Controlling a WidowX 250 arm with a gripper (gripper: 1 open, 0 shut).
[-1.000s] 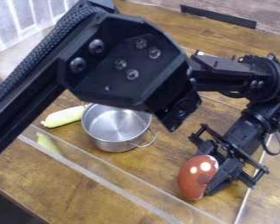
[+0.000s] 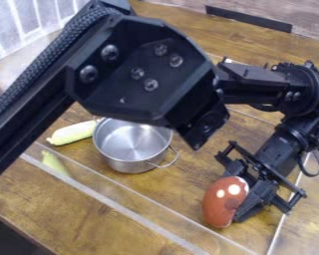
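Observation:
My black gripper (image 2: pixel 255 184) is low over the wooden table (image 2: pixel 109 209) at the lower right, shut on a reddish-brown oval object (image 2: pixel 225 202) with pale spots, which sits at or very close to the tabletop. The fingertips are partly hidden by the object and the gripper's linkage.
A steel pot (image 2: pixel 133 149) stands left of the gripper, partly under the arm. A yellow corn cob (image 2: pixel 72 132) lies left of the pot. A clear edge or panel runs diagonally along the front. Bare wood shows at the lower left and at the back.

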